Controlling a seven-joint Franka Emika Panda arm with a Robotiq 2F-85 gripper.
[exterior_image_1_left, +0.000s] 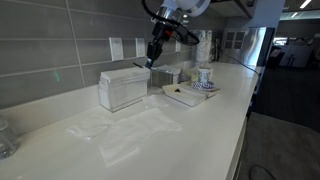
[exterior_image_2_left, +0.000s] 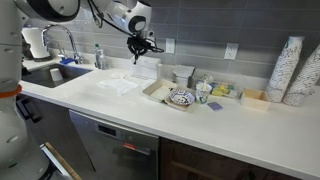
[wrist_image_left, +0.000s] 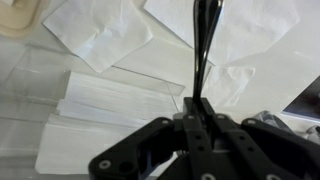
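A long dark utensil-like object (wrist_image_left: 206, 30) rises between the fingertips of my gripper in the wrist view, and the fingers are shut on it. Exterior view 1 has the gripper (exterior_image_1_left: 151, 56) in the air, just right of and above the white box (exterior_image_1_left: 122, 90) by the wall. From the other side, the gripper (exterior_image_2_left: 147, 45) hangs above the same white box (exterior_image_2_left: 147, 68). White paper sheets (wrist_image_left: 100, 30) lie below in the wrist view. What kind of utensil I hold cannot be made out.
A pale tray (exterior_image_1_left: 182, 96) sits right of the box, with a blue-patterned bowl (exterior_image_2_left: 181, 97) and a patterned cup (exterior_image_2_left: 203, 91) near it. A metal container (exterior_image_2_left: 183, 75) stands behind. Flat white sheets (exterior_image_1_left: 135, 137) lie on the counter. The counter's front stretch is clear.
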